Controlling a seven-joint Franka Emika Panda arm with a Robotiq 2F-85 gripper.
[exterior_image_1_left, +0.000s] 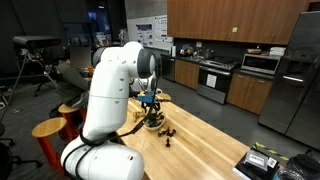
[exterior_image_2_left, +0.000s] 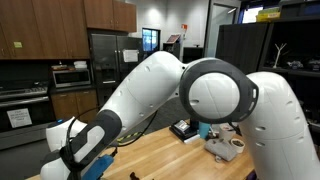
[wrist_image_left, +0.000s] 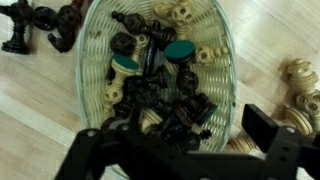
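Note:
A pale oval wicker basket (wrist_image_left: 100, 42) fills the middle of the wrist view. Jumbled inside are dark chess pieces (wrist_image_left: 185, 82) and light chess pieces (wrist_image_left: 125, 66), some showing green felt bases. My gripper is open above the lower part of the basket, its two dark fingers set wide apart with nothing held between them. In exterior view 1 the gripper (exterior_image_1_left: 150, 103) hangs just over the basket (exterior_image_1_left: 155, 122). That view is too small to tell the exact gap. In exterior view 2 the arm hides the basket.
Loose dark pieces (wrist_image_left: 66, 22) lie left of the basket, and loose light pieces (wrist_image_left: 302, 85) lie to its right. Stools (exterior_image_1_left: 50, 128) stand beside the table. The wooden tabletop (exterior_image_1_left: 205, 145) is largely clear towards the right in exterior view 1.

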